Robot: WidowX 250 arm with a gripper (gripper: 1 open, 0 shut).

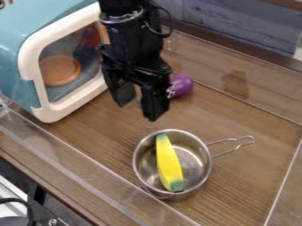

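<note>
My black gripper [138, 101] hangs in the upper middle, open, above the wooden counter, with nothing visible between its fingers. Behind it, to the right, a purple eggplant [181, 86] lies on the counter, partly hidden by the gripper. Below the gripper sits a steel pan [150, 154] with a wire handle pointing right; a yellow corn-like toy [168, 161] with a green end lies in it.
A light blue toy microwave [24, 48] with a white-framed door and an orange disc inside stands at the left. A grey wall runs along the back. The counter [248, 106] at the right is clear.
</note>
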